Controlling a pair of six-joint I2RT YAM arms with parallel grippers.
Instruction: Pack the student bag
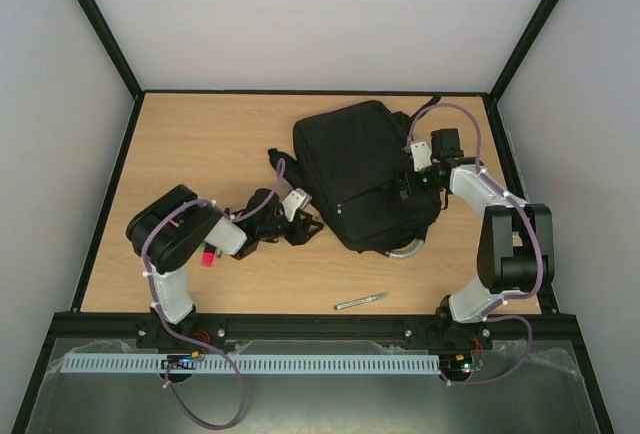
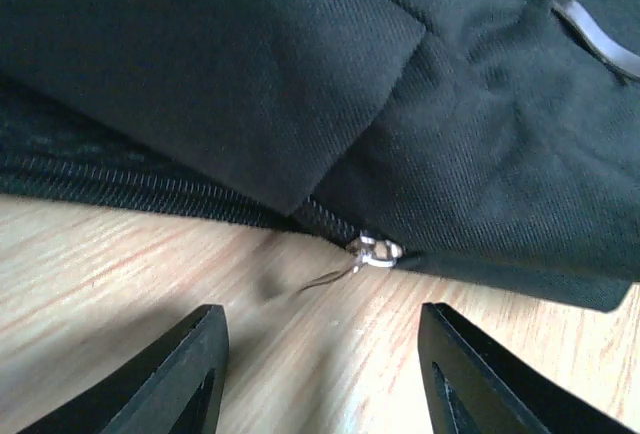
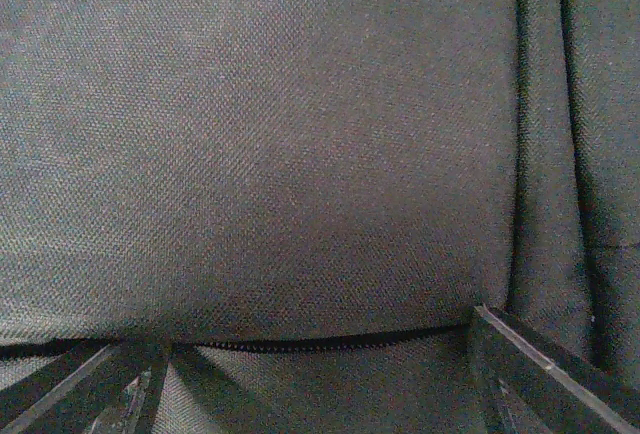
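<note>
The black backpack (image 1: pixel 355 164) lies on the wooden table, open side unclear. In the left wrist view its hem ends at a small metal zipper pull (image 2: pixel 375 252) on the wood. My left gripper (image 1: pixel 310 229) sits low at the bag's lower-left side, fingers (image 2: pixel 470 374) parted, nothing between them, just short of that pull. My right gripper (image 1: pixel 415 182) rests on the bag's right part, open, with fabric and a zipper slit (image 3: pixel 300 344) beneath and between its fingertips.
A pen (image 1: pixel 358 301) lies at the table's front, right of centre. A red item (image 1: pixel 207 258) is partly hidden under the left arm. The table's back left is clear.
</note>
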